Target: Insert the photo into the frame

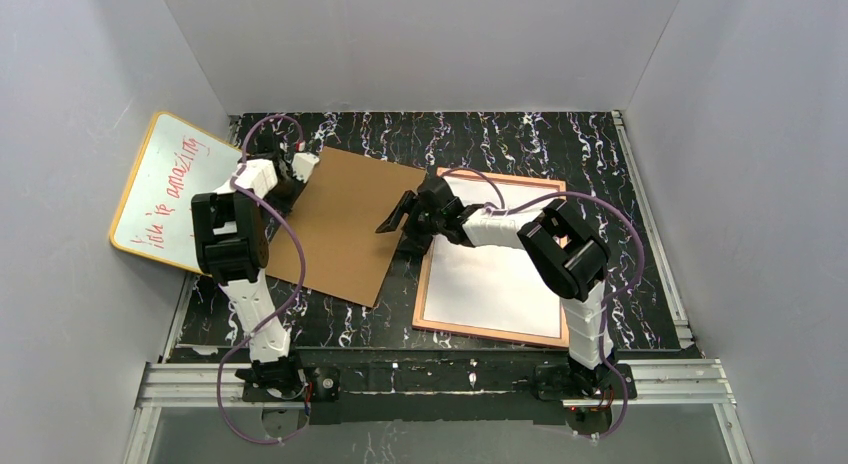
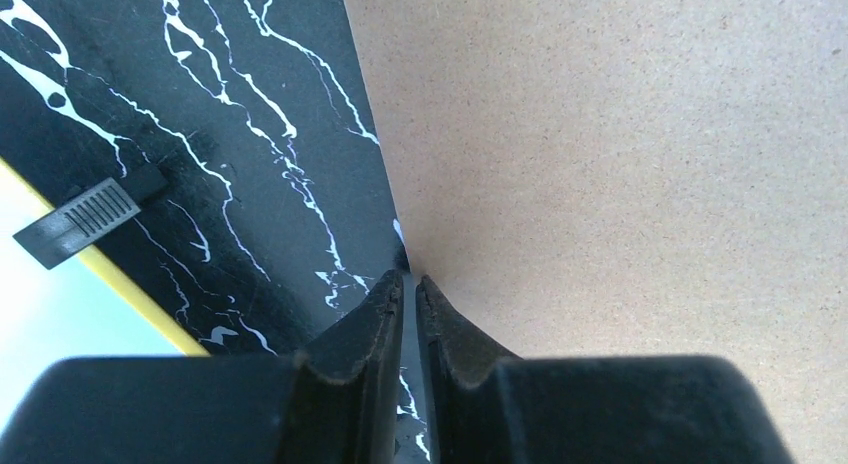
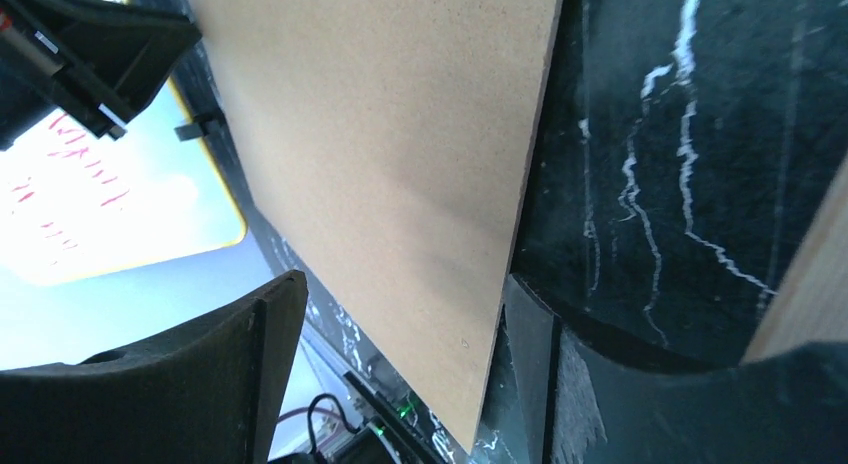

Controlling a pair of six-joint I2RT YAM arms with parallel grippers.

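A flat brown board lies tilted on the dark marble table, left of the wooden frame with a white sheet inside. My left gripper is shut at the board's left edge, its fingertips nearly together. At the opposite edge, my right gripper stands open. In the right wrist view the board reaches down between its spread fingers, and one finger is right beside or touching the board's edge. I cannot make out a separate photo.
A yellow-edged whiteboard with red writing leans at the left, close to my left arm. Bare marble lies right of the frame. A narrow dark strip separates board and frame.
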